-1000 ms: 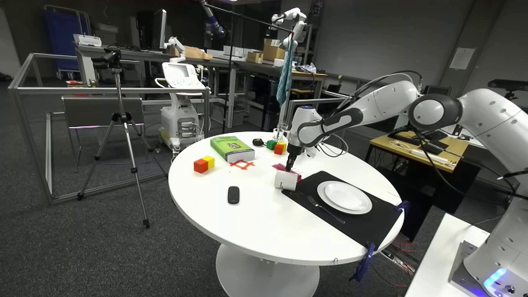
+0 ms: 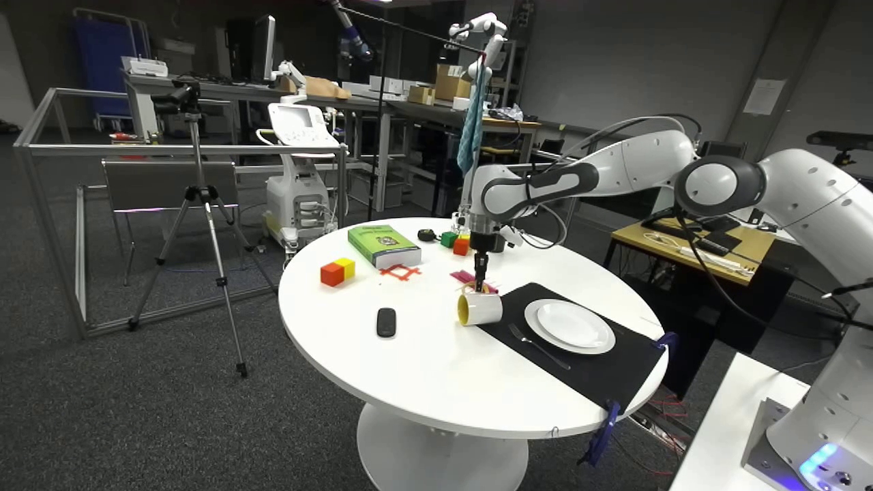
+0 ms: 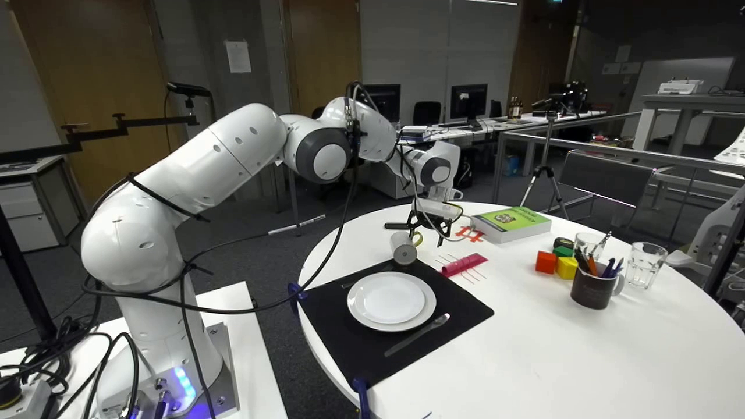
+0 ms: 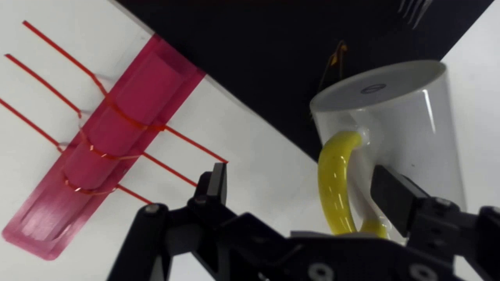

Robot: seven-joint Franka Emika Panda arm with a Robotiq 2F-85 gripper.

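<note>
A white mug (image 2: 483,309) with a yellow inside lies on its side at the edge of the black placemat (image 3: 335,335). In the wrist view its yellow handle (image 4: 333,187) is between my spread fingers. My gripper is open over it. The right finger (image 4: 392,199) overlaps the mug's body beside the handle loop; whether it touches is unclear. Bare table shows between the left finger and the handle. From the second exterior view, the gripper (image 3: 427,234) is low, right behind the mug.
Close by lies a pink holder (image 3: 464,265) with thin red sticks. Stacked plates (image 3: 391,299), a knife (image 3: 417,335) and a fork (image 2: 536,345) rest on the placemat. A green book (image 2: 382,245), blocks (image 2: 337,271) and a black mouse-like object (image 2: 386,322) stand farther off. The table's front is clear.
The mug has turned and shifted slightly right in the first exterior view, its yellow opening now showing. My gripper has swung from a slant to nearly vertical.
</note>
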